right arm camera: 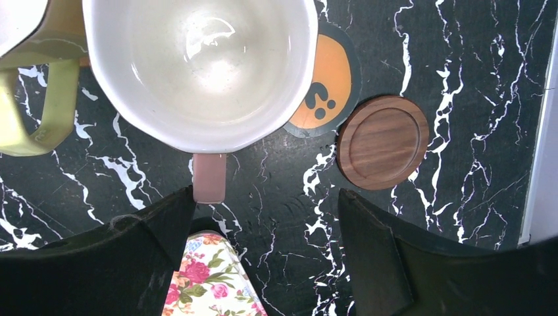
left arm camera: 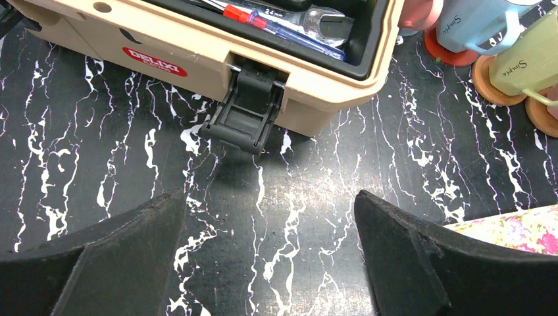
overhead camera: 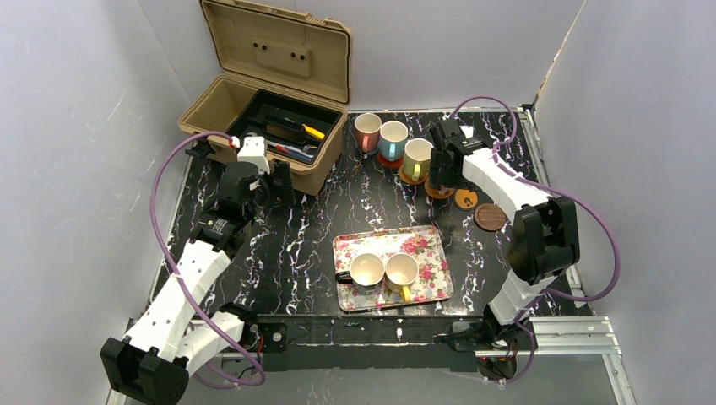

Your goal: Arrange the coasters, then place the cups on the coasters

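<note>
A cup with a white inside and a pink handle (right arm camera: 209, 178) fills the upper left of the right wrist view. In the top view my right gripper (overhead camera: 442, 169) hides most of it, and part of an orange coaster (overhead camera: 437, 194) shows beneath. My right gripper is open; the left finger (right arm camera: 172, 220) is close to the handle, the other well to its right. Beyond the cup lie free coasters: an orange one with a dark print (overhead camera: 465, 199) and a brown wooden one (overhead camera: 489, 218). Over bare table by the toolbox, my left gripper stands open and empty.
Red (overhead camera: 367, 132), blue (overhead camera: 393, 139) and green (overhead camera: 416, 159) cups stand in a row left of my right gripper. A floral tray (overhead camera: 431, 291) with two cups is at the front. The open toolbox (overhead camera: 317, 173) occupies the back left. The middle of the table is clear.
</note>
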